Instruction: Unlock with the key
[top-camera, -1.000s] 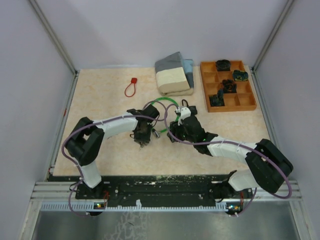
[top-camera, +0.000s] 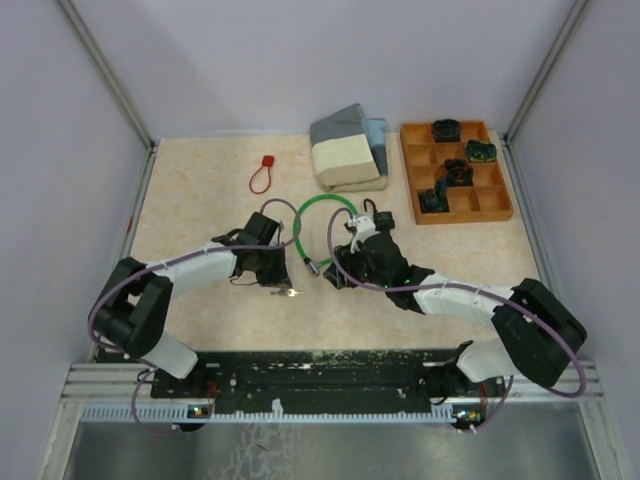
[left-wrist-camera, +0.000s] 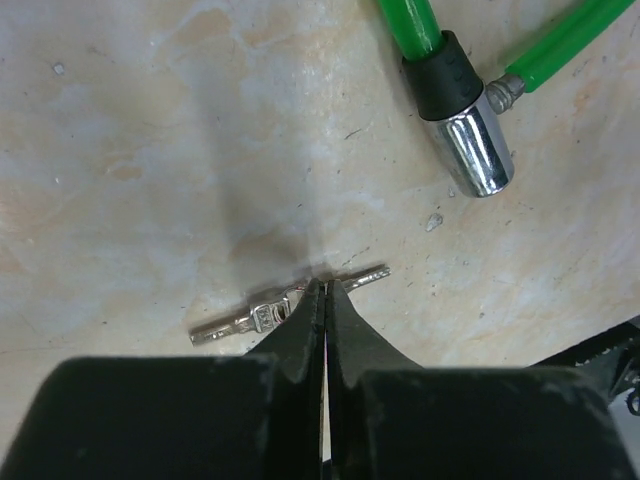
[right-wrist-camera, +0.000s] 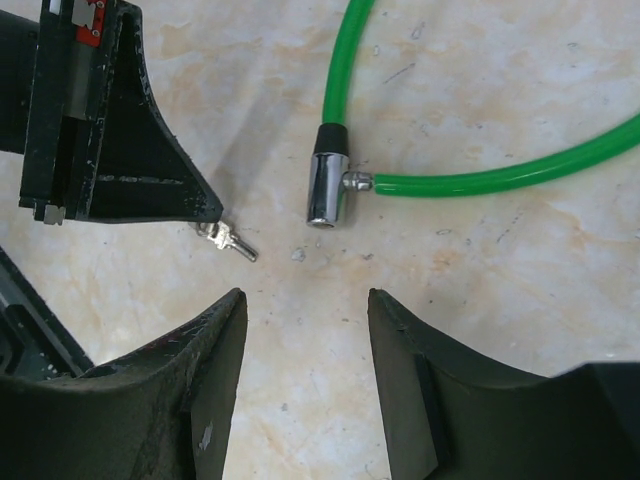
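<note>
A small pair of silver keys (left-wrist-camera: 268, 314) lies flat on the table in the left wrist view, stretched crosswise just beyond the tips of my left gripper. That gripper is shut with its fingers together and nothing between them; its tips hide part of the keys. The green cable lock (left-wrist-camera: 408, 25) ends in a chrome lock cylinder (left-wrist-camera: 472, 155), up and right of the keys. In the right wrist view the cylinder (right-wrist-camera: 327, 190) lies ahead of my right gripper, which stands open and empty over bare table.
A black padlock lies right of the cable loop. Folded cloths (top-camera: 345, 160) and a wooden compartment tray (top-camera: 418, 180) sit at the back, a red tie (top-camera: 262, 180) at back left. Both arms are close together around the lock; my left arm reaches across the table's left side.
My left gripper has gone from around the keys to fully shut, moving left. Its fingers missed the silver keys, which are still lying on the table. The right gripper has shifted slightly left, still open.
</note>
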